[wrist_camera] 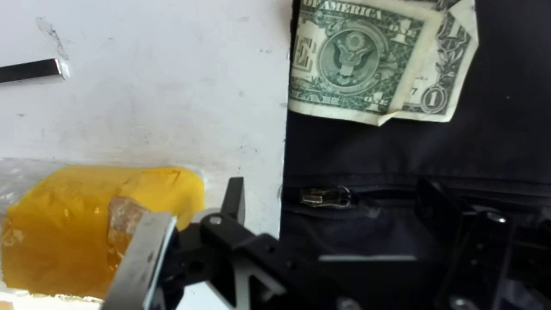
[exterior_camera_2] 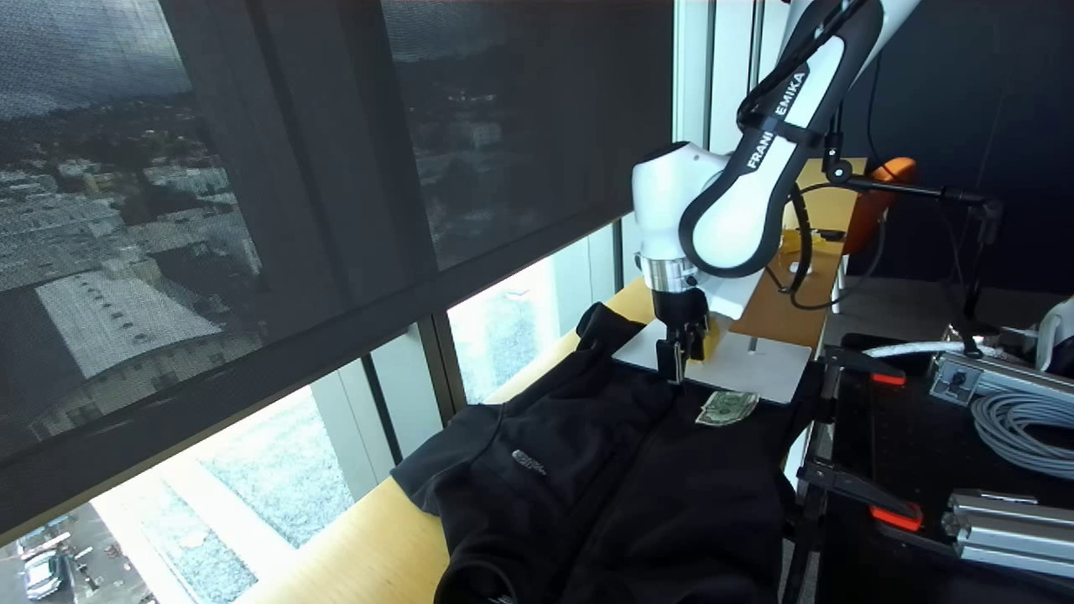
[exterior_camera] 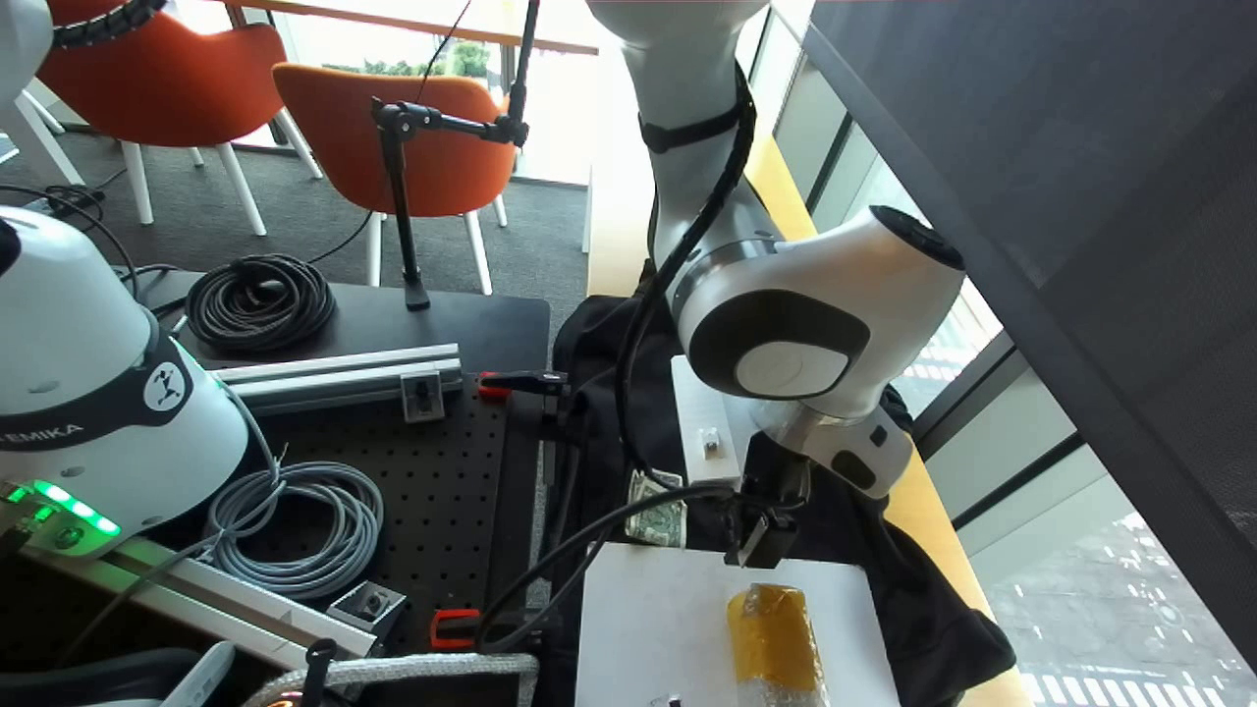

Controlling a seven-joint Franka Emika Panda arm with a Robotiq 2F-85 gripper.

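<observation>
A black jacket [exterior_camera_2: 564, 463] lies spread on the wooden ledge, with a metal zipper pull [wrist_camera: 325, 197] on its zip visible in the wrist view. My gripper is open over this zip; its two fingers stand well apart, and the pull appears between them with neither finger closed on it. Exterior view 2 has the gripper [exterior_camera_2: 676, 354] pointing down close to the cloth, at the edge of a white board [exterior_camera_2: 770, 367]. Whether the fingertips touch the jacket I cannot tell.
On the board rests a yellow taped packet [exterior_camera: 778, 642], close to one finger in the wrist view. A folded dollar bill [wrist_camera: 356, 62] lies on the jacket at the board's edge. Cables [exterior_camera: 589, 544] loop from the arm. Clamps [exterior_camera_2: 871, 503] line the black table.
</observation>
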